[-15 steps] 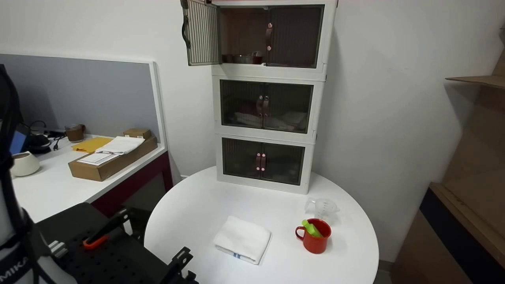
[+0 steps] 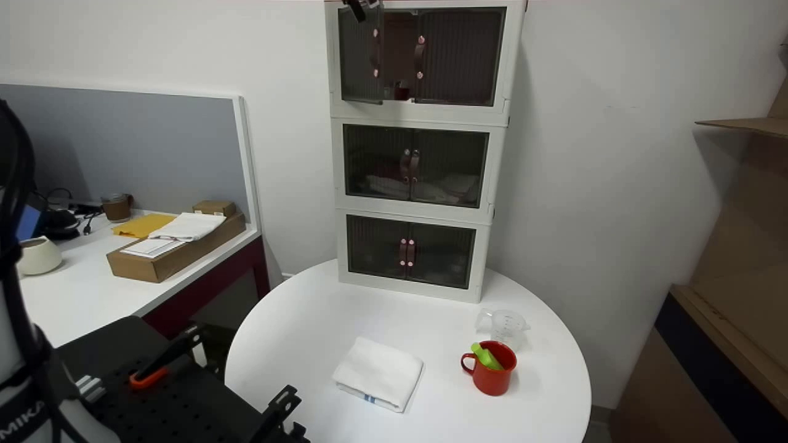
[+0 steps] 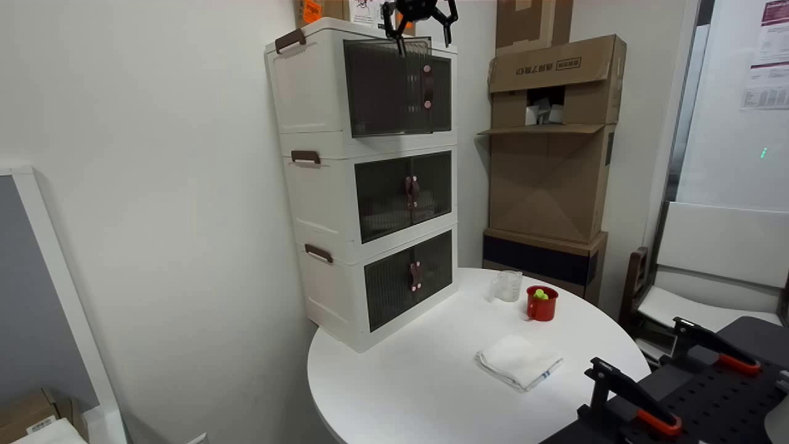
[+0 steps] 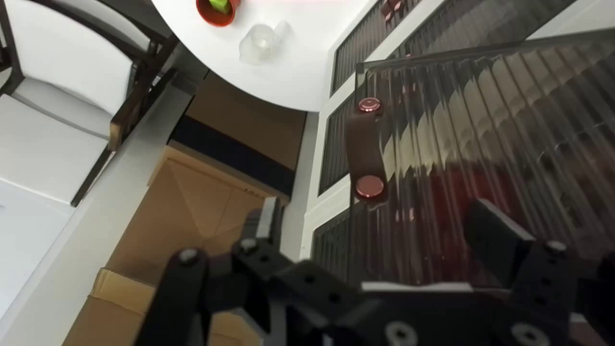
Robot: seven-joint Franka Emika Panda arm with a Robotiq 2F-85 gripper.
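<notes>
At the top of the stacked white cabinet, the left dark ribbed door (image 2: 359,63) stands ajar, its free edge a little out from the frame. My gripper (image 3: 425,47) is up at that door's upper edge, its fingers spread. From the wrist view, one finger (image 4: 497,239) is in front of the ribbed panel (image 4: 455,144), and the other finger is off past the panel's free edge. A brown strap handle (image 4: 365,147) with pink studs is on the panel, clear of the fingers. Nothing shows held between them. Whether a finger touches the door, I cannot tell.
The right top door (image 2: 462,59) is shut, as are the middle and bottom cabinet doors. Below, the round white table (image 2: 295,332) holds a folded white towel (image 2: 378,373), a red mug (image 2: 491,380) with a green utensil and a clear measuring cup (image 2: 508,322).
One second ago the left top door stood wide open, swung out to the left. It has moved rightward to nearly shut, and my gripper has come to the right with it.
</notes>
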